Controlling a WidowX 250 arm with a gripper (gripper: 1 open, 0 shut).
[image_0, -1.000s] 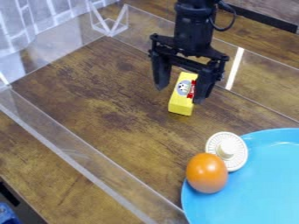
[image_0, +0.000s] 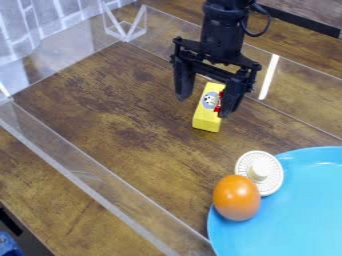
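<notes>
My black gripper (image_0: 206, 91) hangs from the top centre of the camera view, open, its two fingers pointing down on either side of a yellow box (image_0: 206, 119) with a cartoon picture and a red mark on it. The box lies on the wooden table, partly below and between the fingers; whether either finger touches it I cannot tell.
A blue round plate (image_0: 287, 225) at the lower right holds an orange ball (image_0: 237, 198). A white disc (image_0: 259, 170) sits at its upper edge. Clear plastic walls border the table (image_0: 80, 100), whose left and middle are clear.
The gripper has shifted very slightly upward over the last second. The yellow box and the other objects stay in place.
</notes>
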